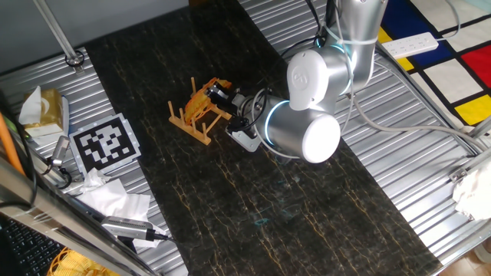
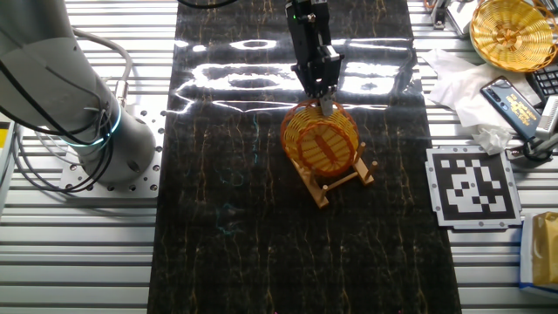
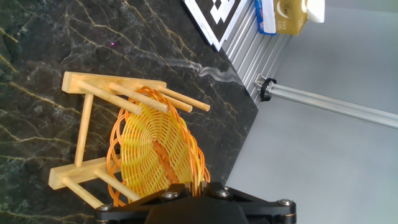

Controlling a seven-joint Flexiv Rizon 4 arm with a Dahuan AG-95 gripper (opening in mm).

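Observation:
A round yellow wicker basket (image 3: 140, 146) with an orange braided rim leans in a light wooden rack (image 3: 84, 127), between its pegs. In the second exterior view the basket (image 2: 324, 148) is seen face on, with the rack (image 2: 344, 180) partly hidden below it. My gripper is shut on the basket's near rim, its black fingertips close together around the weave. From the first exterior view, the gripper (image 1: 217, 93) reaches the basket (image 1: 201, 100) from the right; the arm hides some of the contact.
A black-and-white marker board (image 1: 106, 143), a tissue box (image 1: 46, 113) and crumpled tissues (image 1: 115, 198) lie off the dark table's left side. A second yellow basket (image 2: 513, 33) sits beyond the table. Much of the dark tabletop (image 1: 253, 207) is bare.

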